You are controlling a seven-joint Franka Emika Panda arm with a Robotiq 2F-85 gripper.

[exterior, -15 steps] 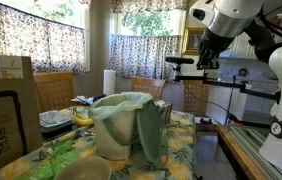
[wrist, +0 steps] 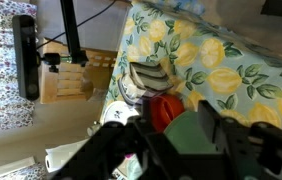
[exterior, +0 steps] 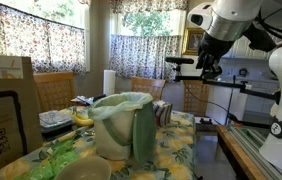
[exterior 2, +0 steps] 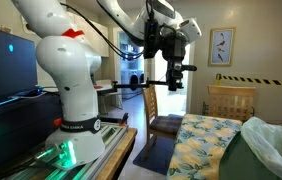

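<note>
A white bin [exterior: 113, 128] with a pale green liner stands on the table. Over its right side hangs a green cloth [exterior: 144, 135]. Exterior view 2 has the green cloth [exterior 2: 243, 160] large at the lower right. My gripper [exterior: 210, 69] is in the air to the right of the bin, apart from it and the cloth. In exterior view 2, the gripper [exterior 2: 174, 78] is above the table's far left end. The wrist view shows dark fingers [wrist: 209, 122] standing apart, with nothing visibly held. Behind them is a green surface [wrist: 187, 133], partly hidden.
A beige bowl [exterior: 84, 169] and a green packet [exterior: 61, 155] lie near the bin. Bananas [exterior: 82, 118] and a paper towel roll [exterior: 109, 82] are farther back. A cardboard box [exterior: 1, 125] stands left. The lemon-patterned tablecloth [exterior 2: 203, 140] has bare room near the gripper.
Compared with about a second ago, the green cloth's hanging part is farther left, closer to the bin. Dark gripper parts now show lower beneath the wrist than before. The bin has stayed put.
</note>
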